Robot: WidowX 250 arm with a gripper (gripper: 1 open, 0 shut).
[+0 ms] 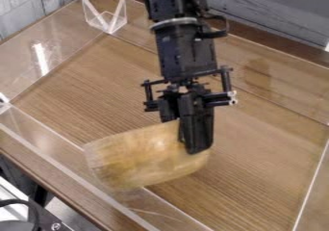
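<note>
My black gripper (pixel 187 129) reaches down from the top centre to just above the wooden tray floor. It is shut on a pale yellow, translucent object (pixel 139 163), rounded and elongated, which extends from the fingers toward the lower left, near the tray's front edge. The fingertips are partly hidden by the dark gripper body and the object, and I cannot tell exactly what the object is.
The wooden tray floor (pixel 257 167) is clear to the right and left. A clear plastic piece (pixel 106 13) stands at the upper left. Transparent tray walls run along the edges, and a black cable (pixel 26 206) lies at the lower left.
</note>
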